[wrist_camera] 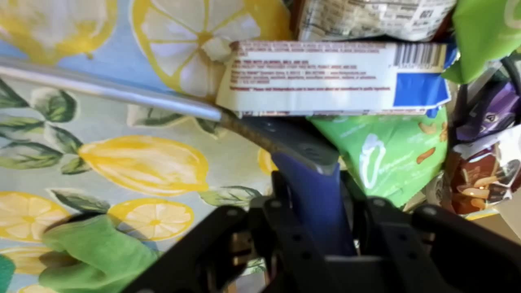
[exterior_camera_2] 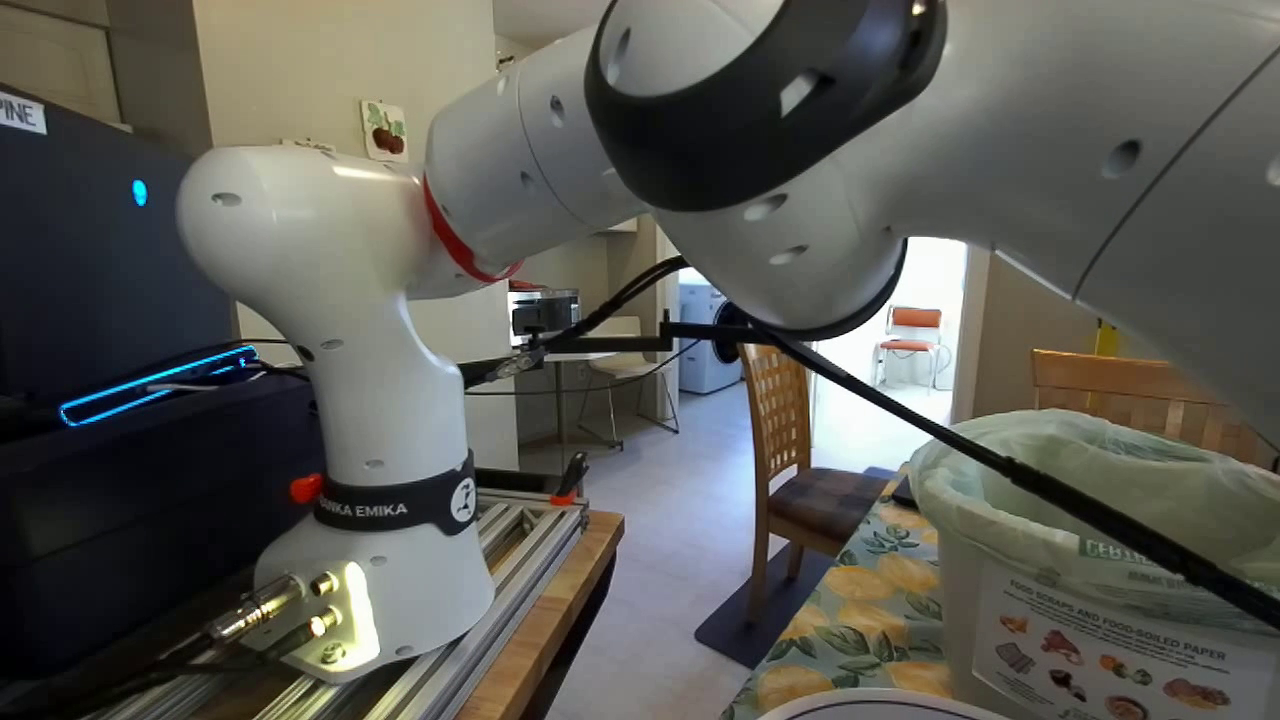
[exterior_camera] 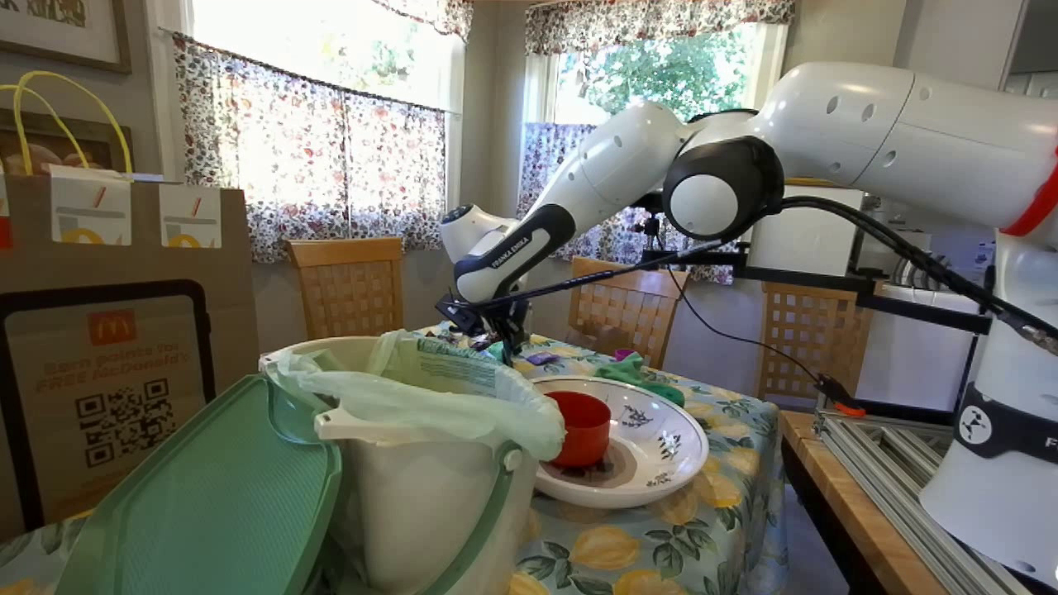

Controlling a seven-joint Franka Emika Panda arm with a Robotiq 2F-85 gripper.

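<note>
In the wrist view my gripper is shut on a blue handle-like piece [wrist_camera: 317,210] between its black fingers. A silver rod [wrist_camera: 112,92] runs from the left toward this blue piece, with a dark, brownish stretch between them; whether all of it is one tool is hard to tell. Lying over part of the dark stretch is a white wrapper with a blue end [wrist_camera: 312,80]. A green snack bag [wrist_camera: 386,151] rests just right of the fingers. In exterior view 1 my gripper [exterior_camera: 510,347] is low at the table's far side, its tips partly hidden by the bin.
A lined white bin [exterior_camera: 436,496] with a green lid [exterior_camera: 208,486] beside it stands in front. Next to it, a white bowl [exterior_camera: 645,476] holds a red cup [exterior_camera: 580,428]. Green cloth [wrist_camera: 97,254] lies at the wrist view's lower left. Other wrappers crowd its right side.
</note>
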